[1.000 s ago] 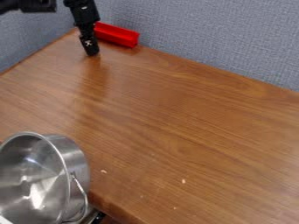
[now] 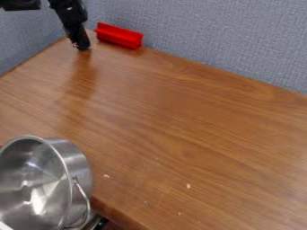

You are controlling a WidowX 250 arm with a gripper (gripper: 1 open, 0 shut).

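Observation:
My black gripper (image 2: 79,43) is at the top left, its tip low near the tabletop at the back corner, shut with nothing visible between its fingers. Just to its right a red block-like object (image 2: 120,36) lies against the back wall, apart from the gripper.
A steel pot (image 2: 66,171) sits at the lower left by the table's front edge. The wooden table (image 2: 192,135) is otherwise largely clear, with a few tiny pale specks. Grey fabric walls (image 2: 228,36) border the back and left.
The gripper has moved left, away from the red object, and slightly up in the view. The red object and pot appear unmoved.

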